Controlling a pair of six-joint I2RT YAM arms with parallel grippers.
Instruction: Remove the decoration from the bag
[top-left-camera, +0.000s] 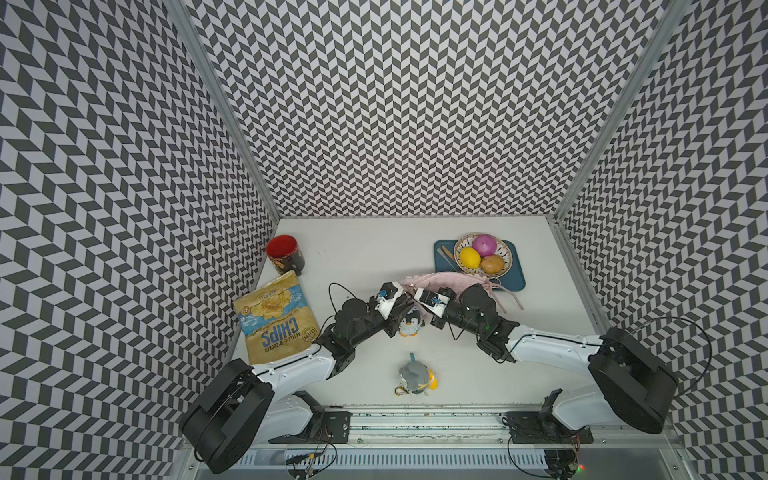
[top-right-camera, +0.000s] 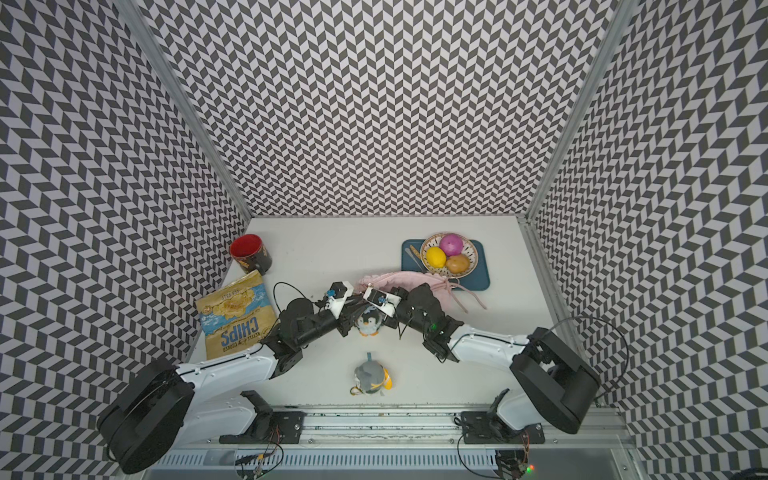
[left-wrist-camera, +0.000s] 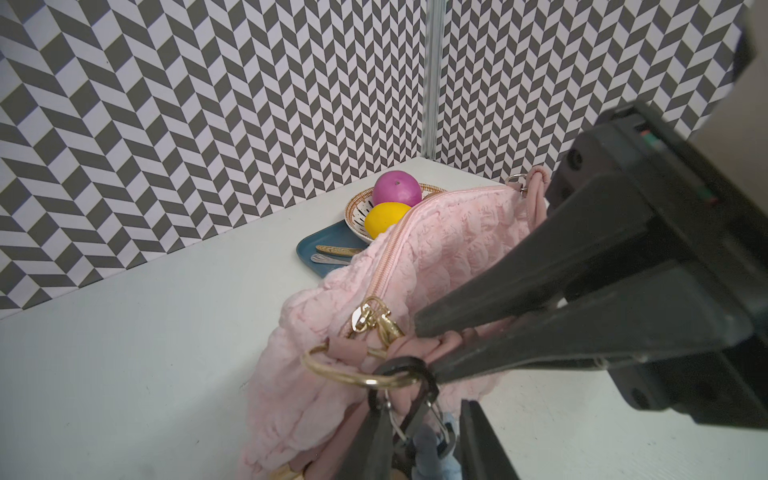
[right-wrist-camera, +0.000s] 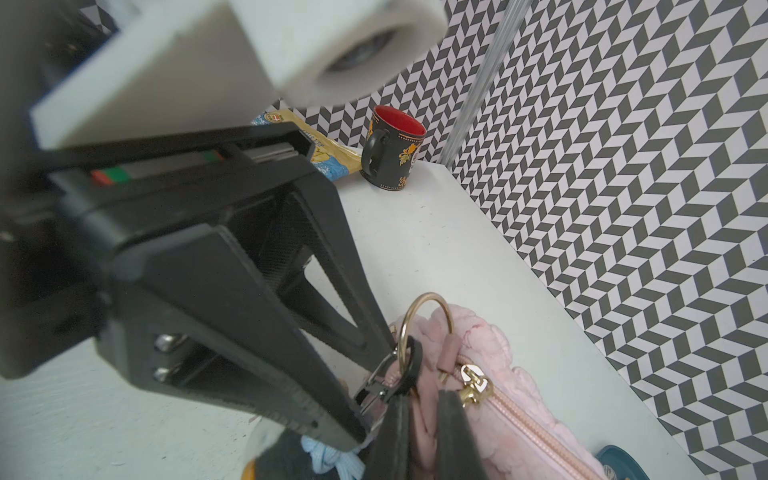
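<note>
The pink quilted bag (left-wrist-camera: 320, 352) stands at mid-table, a gold ring (left-wrist-camera: 320, 369) at its near end. A black clasp (right-wrist-camera: 411, 369) hooks through that ring. Beneath it hangs the penguin decoration (top-left-camera: 411, 325), its blue cord (right-wrist-camera: 332, 457) showing low in the right wrist view. My left gripper stands open around the clasp and cord. From the other side, my right gripper is shut on the pink strap (right-wrist-camera: 425, 424) beside the ring. Whether the left fingers touch the clasp is unclear.
A grey plush toy (top-left-camera: 414, 376) lies in front. Back right, a blue tray (top-left-camera: 516, 276) bears a fruit basket. On the left are a chips bag (top-left-camera: 276, 320) and a red-lined mug (top-left-camera: 285, 254). My two grippers are very close together; the back middle is clear.
</note>
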